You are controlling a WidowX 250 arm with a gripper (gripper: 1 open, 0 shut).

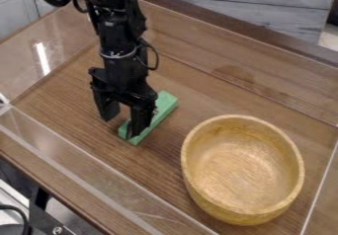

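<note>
The black robot arm reaches down in the centre-left of the camera view, its gripper (126, 116) low over the left end of a green bar (158, 111) lying diagonally on the wooden table (79, 150). The fingers are apart and partly cover the bar; whether they touch it is unclear.
A large empty light-coloured wooden bowl (243, 170) stands at the front right, right of the green bar. The back and left of the table are clear. A pale board runs along the back, and a cable lies at the lower left edge.
</note>
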